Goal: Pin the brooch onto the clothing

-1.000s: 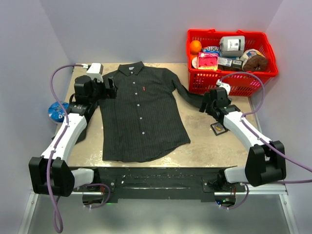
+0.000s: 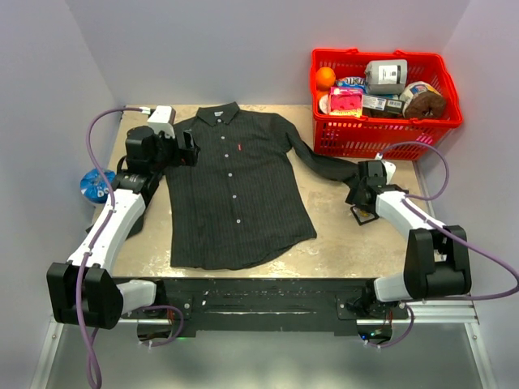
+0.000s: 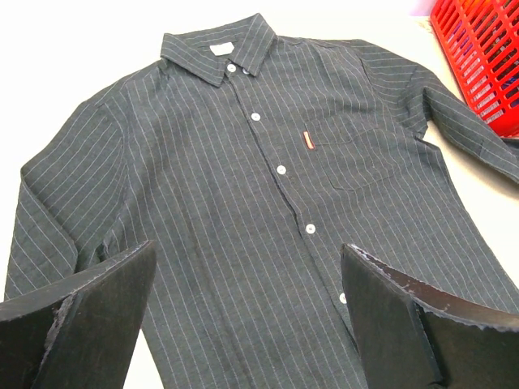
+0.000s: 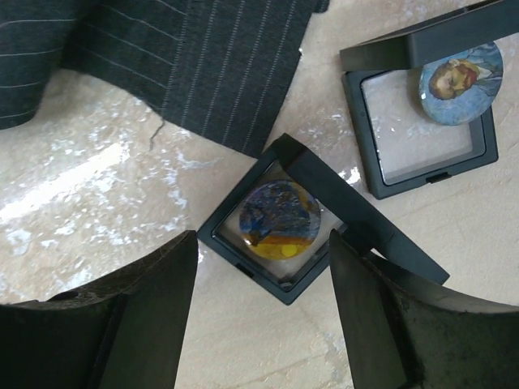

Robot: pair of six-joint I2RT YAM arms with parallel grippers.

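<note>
A dark pinstriped shirt (image 2: 235, 190) lies spread on the table, buttons up, with a small red tag on its chest pocket (image 3: 357, 158). Over its left part my left gripper is held open and empty. A round blue-and-yellow brooch (image 4: 280, 220) lies in an open black square case (image 4: 259, 279) beside a sleeve end. Another round brooch (image 4: 461, 85), with a portrait on it, rests in a second open case (image 4: 430, 182). My right gripper hovers above the first case, its fingers apart on either side, nothing held.
A red basket (image 2: 389, 142) full of groceries stands at the back right, behind the right gripper. A blue round package (image 2: 95, 186) lies at the far left. Bare table shows between the shirt and the cases.
My right gripper has moved right and toward the front, from over the sleeve to above the brooch cases. The left arm has shifted barely; the shirt lies as before.
</note>
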